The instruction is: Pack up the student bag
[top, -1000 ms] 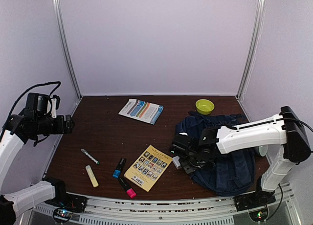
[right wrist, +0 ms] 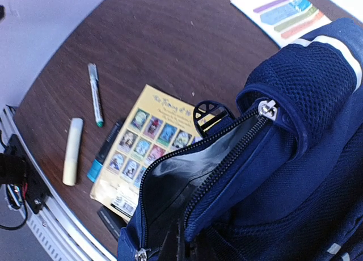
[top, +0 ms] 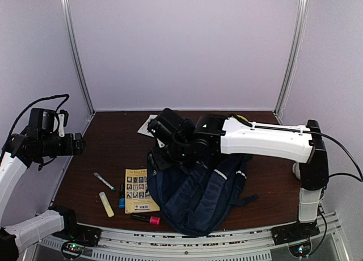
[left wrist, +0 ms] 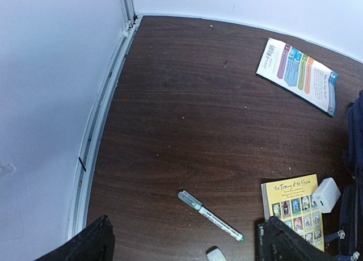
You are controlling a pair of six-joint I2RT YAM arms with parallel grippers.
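My right gripper is shut on the edge of the navy backpack (right wrist: 306,187), beside its zipped opening, which gapes to show a pale lining. From above, the right arm covers much of the bag. My left gripper stands open and empty at the far left. The yellow book (top: 138,201) lies against the bag's left side. Beside it are a blue-capped marker (top: 122,196), a pink-capped marker (top: 148,219), a cream stick (top: 106,204) and a thin green-tipped pen (top: 104,181). A white block (left wrist: 326,195) sits between book and bag.
A white booklet with coloured stripes (left wrist: 298,74) lies towards the back, partly covered by the right arm from above. Only a sliver of the yellow bowl (top: 243,117) shows behind that arm. The table's back left is clear.
My right gripper has moved left with the bag. The bag's opening is wider. Book, white block and the two capped markers have shifted left; the left arm is nearly still.
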